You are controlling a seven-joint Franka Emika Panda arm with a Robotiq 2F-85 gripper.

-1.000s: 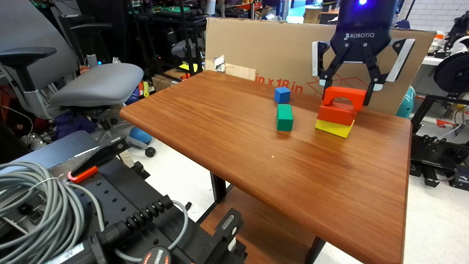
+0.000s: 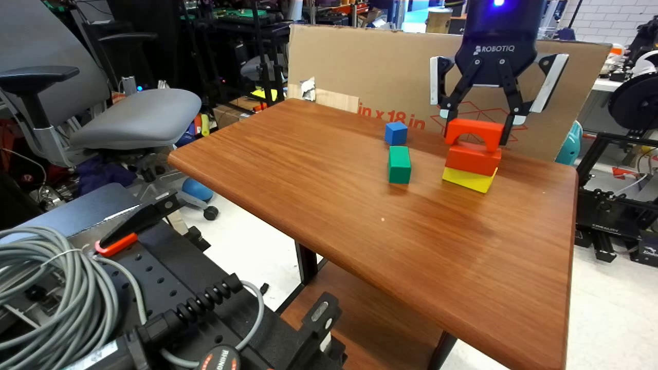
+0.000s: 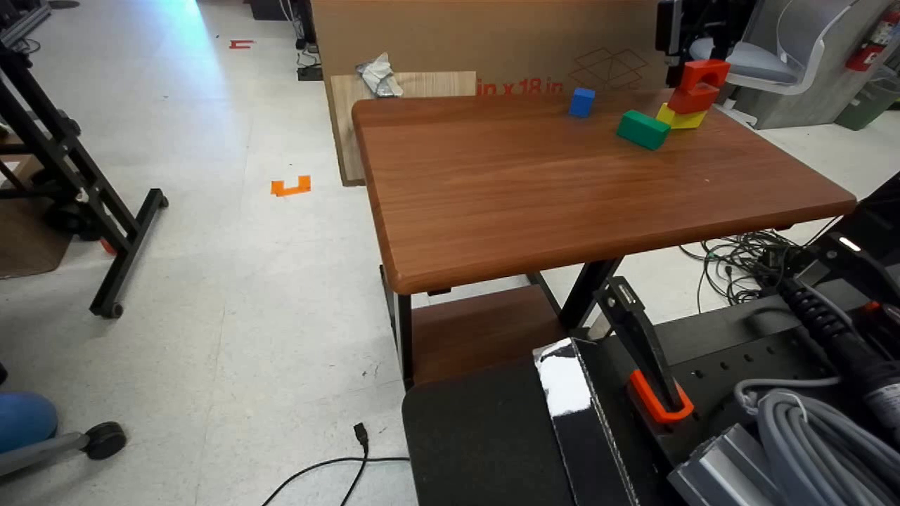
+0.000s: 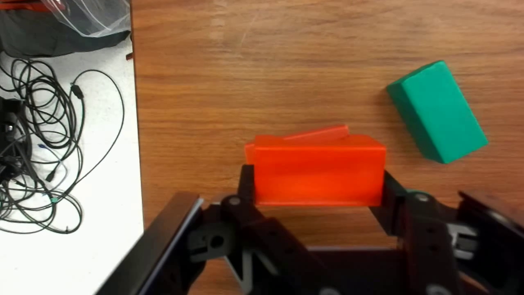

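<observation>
A red arch block (image 2: 473,128) is pinched at its two ends by my gripper (image 2: 476,125), which is shut on it. Directly under the arch lies a red rectangular block (image 2: 472,158), which rests on a yellow block (image 2: 467,179) on the table. Whether the arch touches the red block below cannot be told for sure. From above, the arch (image 4: 319,172) fills the space between my fingers, and a slanted sliver of the lower red block (image 4: 321,132) shows behind it. The yellow block is hidden in the wrist view.
A green block (image 2: 399,165) stands left of the stack, with a small blue cube (image 2: 396,133) farther back. Behind the table (image 2: 296,160) rises a cardboard sheet (image 2: 370,68). The table's left and front areas are bare.
My gripper and the arch have moved left and slightly up in exterior view 1, bringing the arch more over the lower red block. The other blocks have stayed put.
</observation>
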